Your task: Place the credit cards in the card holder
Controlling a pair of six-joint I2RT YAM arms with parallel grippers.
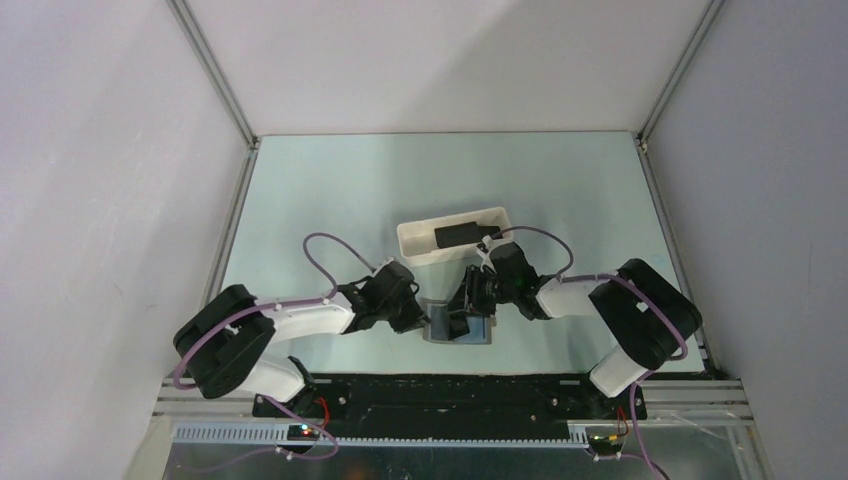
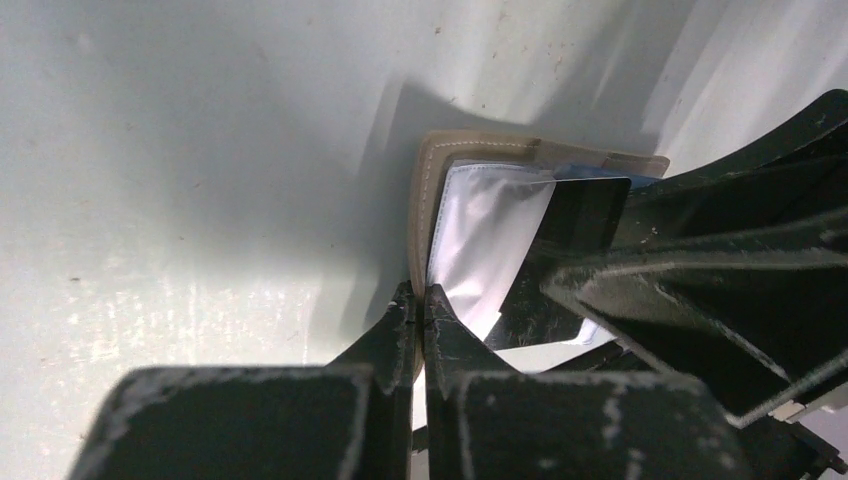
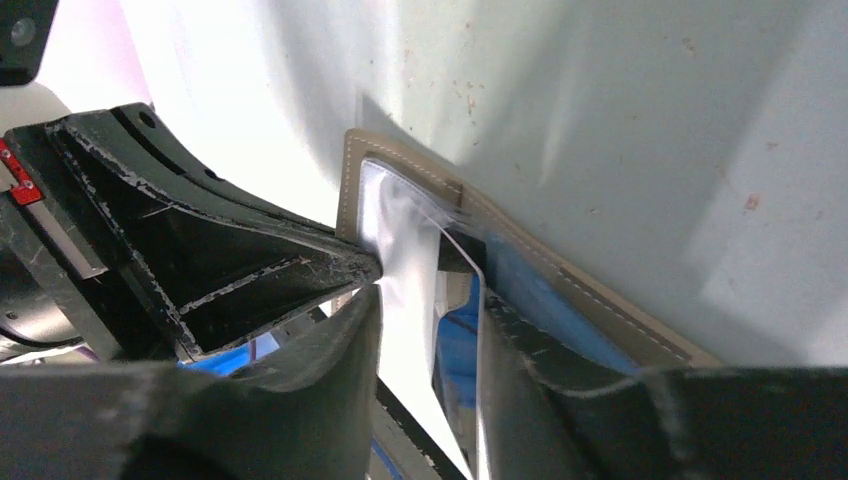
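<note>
The card holder (image 1: 476, 340) lies open on the table, a flat wallet with a brown stitched border and a blue inside. My left gripper is shut on its brown left edge (image 2: 424, 200). A black card (image 2: 585, 215) stands at a slant in the holder beside a pale sleeve (image 2: 490, 225), its lower part hidden. Over the holder, my right gripper is part open. The card's thin pale edge (image 3: 481, 350) runs between its fingers, close to the right one, and I cannot tell whether they touch it.
Behind the holder stands a white tray (image 1: 420, 255) with a black item (image 1: 458, 235) in it. The two grippers are close together over the holder. Bare table lies to the far left and far right.
</note>
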